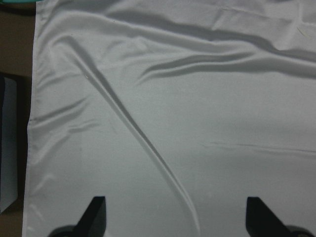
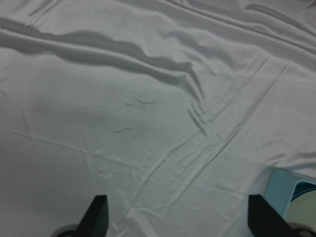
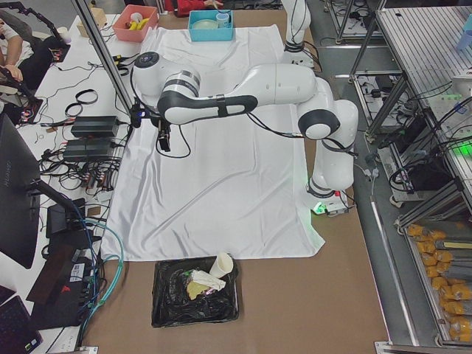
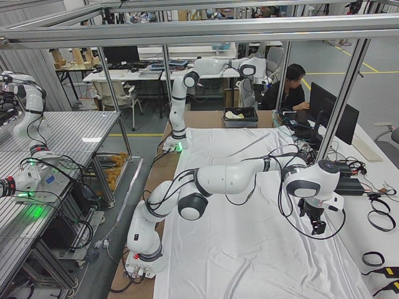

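Observation:
A white cloth (image 3: 206,214) with wrinkles covers the middle of the table. In the left wrist view, its edge runs down the left side beneath my left gripper, whose two fingers stand wide apart over it with nothing between. My right gripper also stands open above wrinkled cloth, a light blue bin (image 2: 279,195) at its lower right. In the camera left view one arm stretches across the cloth, its dark gripper hanging near the cloth's left side.
A black-lined bin (image 3: 195,310) with a cup and scraps sits at one end; blue (image 3: 199,35) and pink (image 3: 122,29) boxes sit at the other. Monitors (image 3: 16,192), cables and electronics crowd the side table. A metal frame post rises beside the cloth.

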